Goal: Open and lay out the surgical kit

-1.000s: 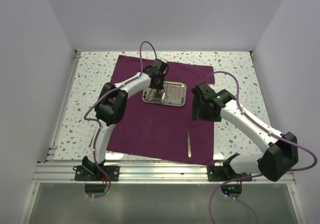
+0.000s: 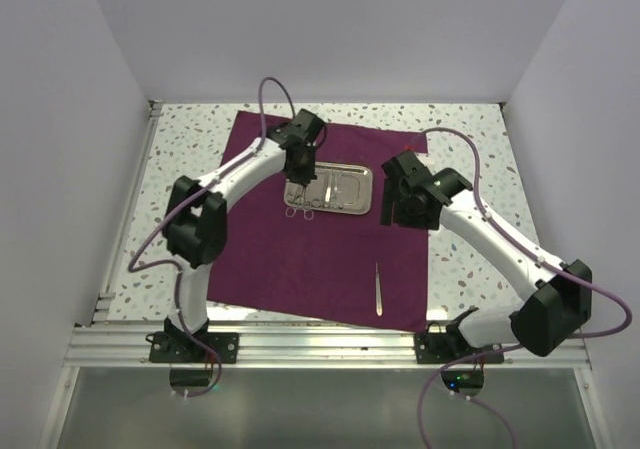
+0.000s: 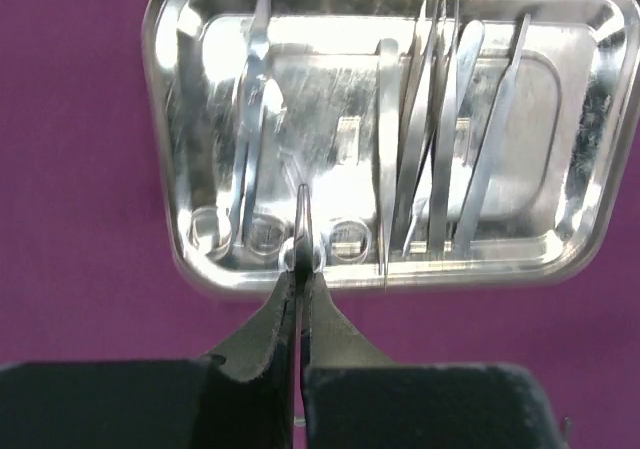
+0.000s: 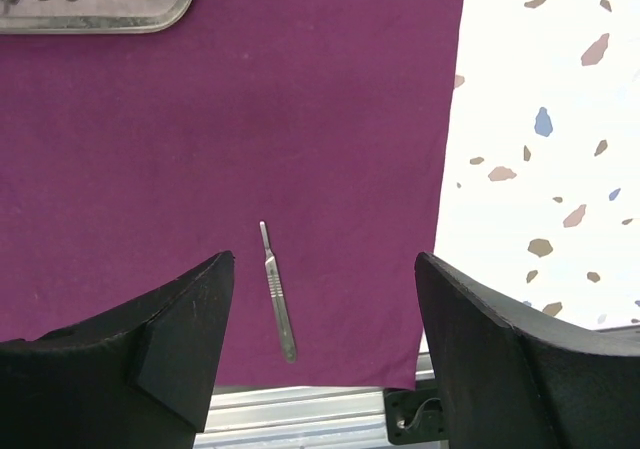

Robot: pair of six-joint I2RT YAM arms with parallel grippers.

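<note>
The metal tray point(image 2: 355, 207) lies on the purple cloth; in the left wrist view it holds several slim instruments, among them a steel blade-like one point(image 3: 388, 149) and a ring-handled one point(image 3: 250, 134) at the left. My left gripper point(image 2: 301, 177) is over the tray's left part, shut on scissors point(image 2: 308, 214), whose two finger rings show past the tray's near edge. From the wrist, narrow metal tips stick out beyond the fingers point(image 3: 335, 334), and the rings are mostly hidden. Right of the tray, my right gripper hangs open and empty over the cloth.
A single scalpel handle point(image 2: 378, 291) lies on the cloth point(image 2: 290, 279) toward the front right. Much of the cloth in front of the tray is bare. A metal rail point(image 2: 300, 344) runs along the table's front edge.
The left gripper has shifted left over the tray. Scissor rings now show beyond the near edge, where none showed before. The right gripper has moved slightly up and left in the top view.
</note>
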